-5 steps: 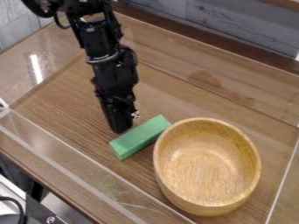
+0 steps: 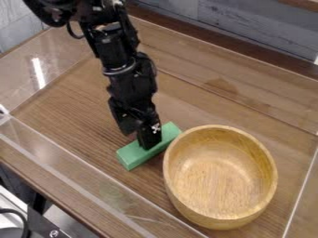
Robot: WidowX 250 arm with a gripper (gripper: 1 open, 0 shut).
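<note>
My black gripper reaches down from the top left, open, its fingers low over a green rectangular block and partly covering its upper end. Whether they touch it I cannot tell. The block lies diagonally on the wooden table, just left of a tan oval bowl.
The empty bowl takes up the lower right. The table is clear to the left and at the upper right. Pale edges or walls border it at the back and left, and a black cable shows at the lower left.
The gripper has moved down over the green block, covering more of its upper end. The block and bowl look essentially in place.
</note>
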